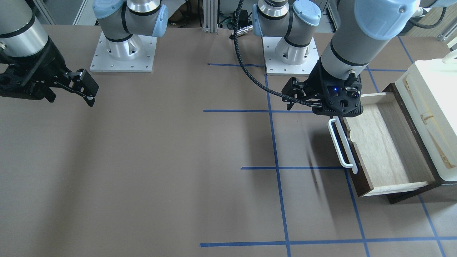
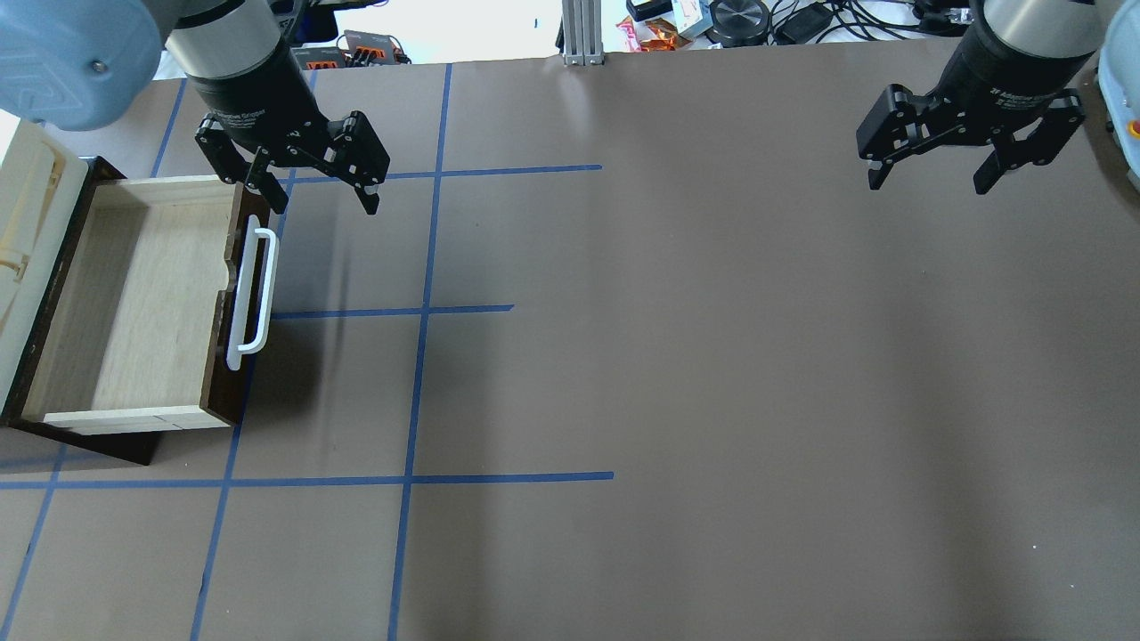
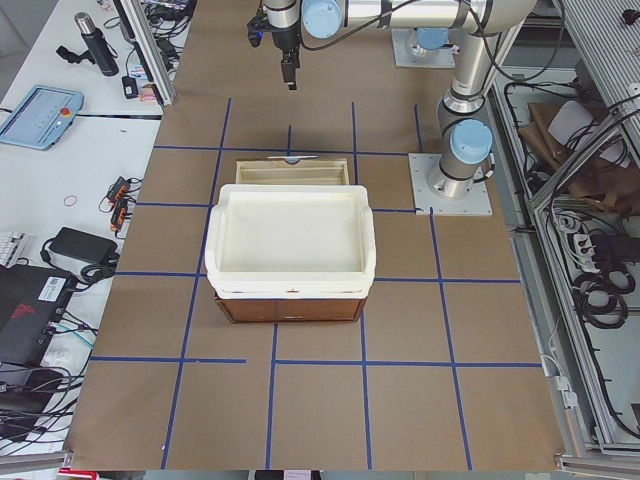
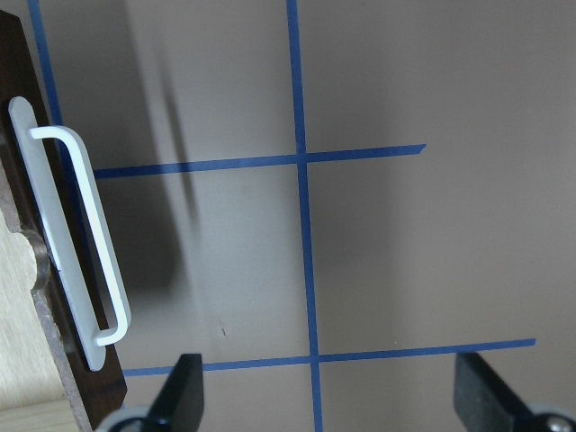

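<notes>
A small wooden cabinet [image 3: 290, 309] with a white tray top [image 3: 290, 240] has an open, empty drawer [image 2: 150, 299] with a white handle [image 1: 336, 141]. The handle [image 4: 94, 216] runs along the left of the left wrist view. My gripper [image 2: 326, 205] hangs above the floor beside the handle's upper end, toward the back in the top view. Its two fingers stand apart at the bottom of the left wrist view, open, with bare floor between them [image 4: 328, 396].
A second arm's gripper [image 2: 927, 182] is at the right of the top view. Blue tape lines grid the brown floor [image 1: 171, 171], which is clear left of the cabinet in the front view.
</notes>
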